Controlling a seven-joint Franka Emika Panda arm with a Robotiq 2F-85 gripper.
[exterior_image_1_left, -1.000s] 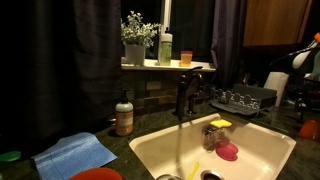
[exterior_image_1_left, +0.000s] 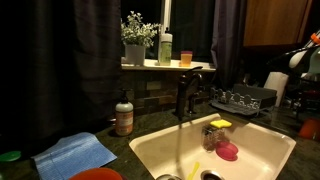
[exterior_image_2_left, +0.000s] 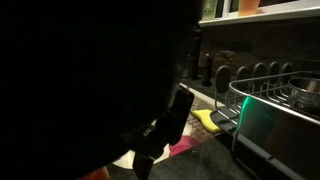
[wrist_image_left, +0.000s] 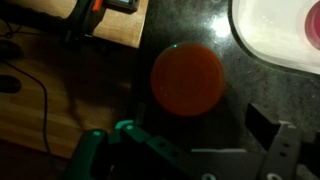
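In the wrist view a round orange-red item (wrist_image_left: 188, 79) rests on the dark counter, close to its edge above the wooden floor. Its outline is a plain disc, so I cannot tell whether it is a bowl, a cup or a lid. My gripper stands open just below it in that view, with fingers (wrist_image_left: 268, 128) spread apart and nothing held. Exterior view 1 shows only part of the arm (exterior_image_1_left: 309, 58) at the right edge, the fingers being hidden. A large dark shape covers the left of exterior view 2.
The white sink (exterior_image_1_left: 160, 150) holds a pink dish (exterior_image_1_left: 227, 152); a yellow sponge (exterior_image_1_left: 220, 124) sits on a caddy. Behind stands a dish rack (exterior_image_1_left: 245, 98). A soap bottle (exterior_image_1_left: 124, 116), blue cloth (exterior_image_1_left: 72, 157) and red item (exterior_image_1_left: 97, 174) lie left.
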